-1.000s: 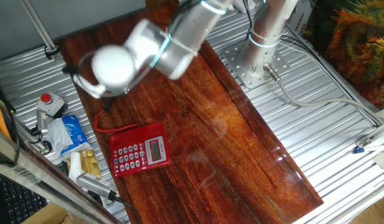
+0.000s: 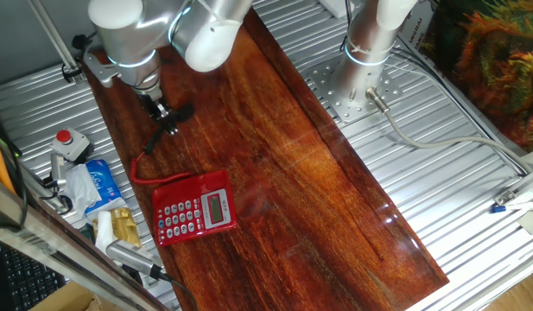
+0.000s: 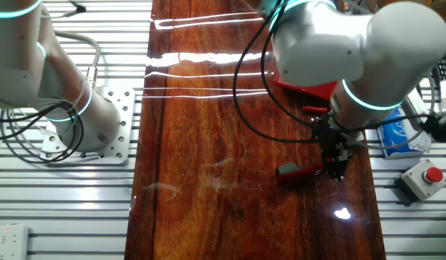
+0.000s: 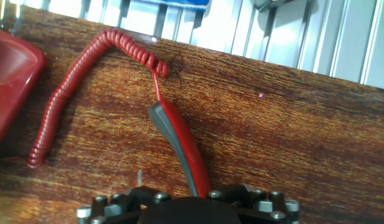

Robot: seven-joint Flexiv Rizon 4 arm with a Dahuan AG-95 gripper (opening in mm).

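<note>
A red desk telephone [image 2: 195,207] with a keypad and small display lies on the wooden table. Off its base, the red and dark grey handset [image 4: 182,143] rests on the wood, joined by a coiled red cord [image 4: 66,84]. My gripper [image 2: 168,126] points down at the middle of the handset; in exterior view 2 the handset's end [image 3: 295,173] sticks out beside it. In the wrist view the handset's near part runs under the gripper body, which hides it. The fingertips are too hidden to tell whether they are apart or touch the handset.
A blue-and-white packet [image 2: 102,183] and a red-buttoned box [image 2: 70,143] stand off the table's edge on the ribbed metal surface. Bare wood [image 2: 309,199] stretches away past the phone. My own arm's column [image 2: 363,65] stands beyond the table's opposite edge.
The arm has swung and tilted, bringing the gripper into clear view over the handset, where the wrist covered that spot before. Phone base and cord look unmoved.
</note>
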